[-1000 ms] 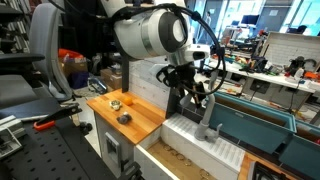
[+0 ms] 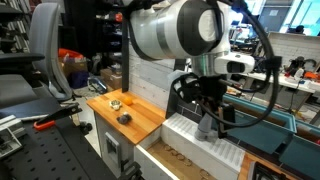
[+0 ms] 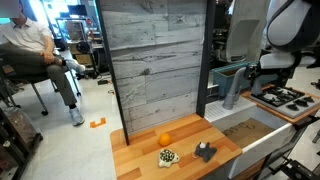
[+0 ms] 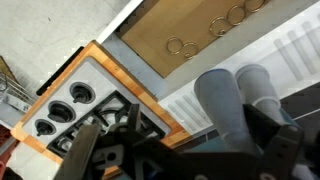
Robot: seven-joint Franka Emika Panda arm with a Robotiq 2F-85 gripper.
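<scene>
In the wrist view a grey cylinder (image 4: pixel 220 102) stands close by the right finger (image 4: pixel 262 124), and a paler cylinder (image 4: pixel 258 85) is just beyond it. The fingers of my gripper are spread wide, the left one over the toy stove's side; the grey cylinder lies towards the right of the gap. Whether a finger touches it, I cannot tell. From the side, my gripper (image 2: pixel 219 115) hangs above the white ribbed surface, with the grey cylinder (image 2: pixel 206 128) partly behind it.
An open drawer (image 2: pixel 175 160) with several rings inside lies in front. The toy stove (image 4: pixel 85 105) is beside the ribbed surface. Small items, among them an orange one (image 3: pixel 164 138), sit on the wooden counter (image 3: pixel 135 155). A green-blue shelf (image 2: pixel 262 125) runs behind.
The arm has swung rightwards and nearer in exterior view 1, and the gripper has come to the right and lower. The cylinder's place looks about the same.
</scene>
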